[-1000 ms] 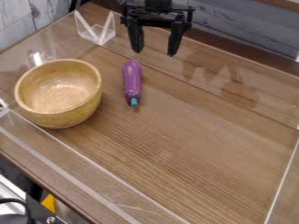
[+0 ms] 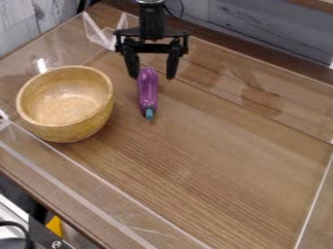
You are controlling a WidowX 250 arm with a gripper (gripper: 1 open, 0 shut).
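Observation:
My black gripper (image 2: 150, 62) stands open at the top centre of the camera view, its two fingers spread on either side above a purple elongated object (image 2: 148, 89) with a teal tip. The object lies on the wooden surface; whether the fingers touch it I cannot tell.
A large tan bowl (image 2: 65, 125) sits to the left of the purple object. The right and lower parts of the wooden surface (image 2: 221, 165) are clear. A grey wall runs along the back right, and dark items lie at the bottom left corner beyond the edge.
The gripper has moved left and down from the back of the surface to the upper end of the purple object, which has not visibly moved.

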